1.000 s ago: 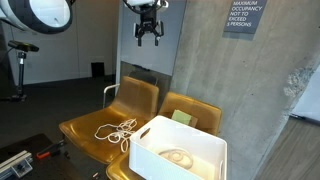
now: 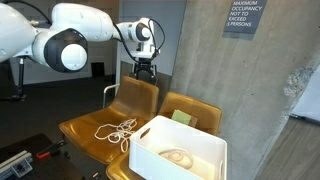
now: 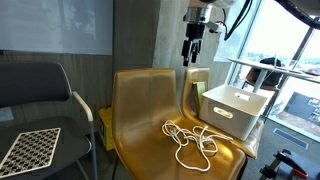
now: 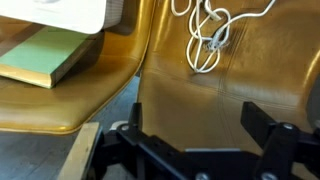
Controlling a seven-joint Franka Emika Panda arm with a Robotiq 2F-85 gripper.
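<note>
A loose white rope (image 2: 118, 134) lies tangled on the seat of the left brown chair (image 2: 135, 98); the wrist view shows the rope (image 4: 214, 38) near its top edge. Another pale coil of rope (image 2: 177, 156) rests inside the white box (image 2: 160, 165), which stands on the right chair's seat side. Over the chairs, my gripper (image 2: 144, 74) points downward, clear of both ropes. In the wrist view its two dark fingers are wide apart, open, with the brown chair's surface and the white rope visible beyond the gap.
A green book or block (image 4: 45, 55) is on the right chair (image 3: 193, 78), close to the box. Chair backs rise around the seats. A dark chair (image 3: 70, 140) with a checkered board (image 3: 30, 150) stands to one side. A concrete wall (image 2: 225, 80) is behind.
My gripper has come down from near the top of exterior view 1 to just above the chair backs. The ropes, box and chairs have stayed put.
</note>
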